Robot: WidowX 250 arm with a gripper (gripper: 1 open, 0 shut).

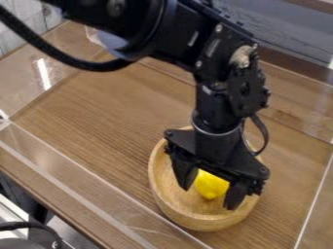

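Note:
A round wooden bowl [196,216] sits on the wooden counter in the lower middle of the view. Inside it lies a small yellow object [211,185]. My black gripper [209,191] reaches down over the bowl with its fingers open, one on either side of the yellow object. I cannot tell whether the fingers touch it.
Wide bare counter [92,117] lies to the left and behind the bowl. A wall runs along the back right. The counter's front edge crosses the lower left, with a dark cable near the bottom corner.

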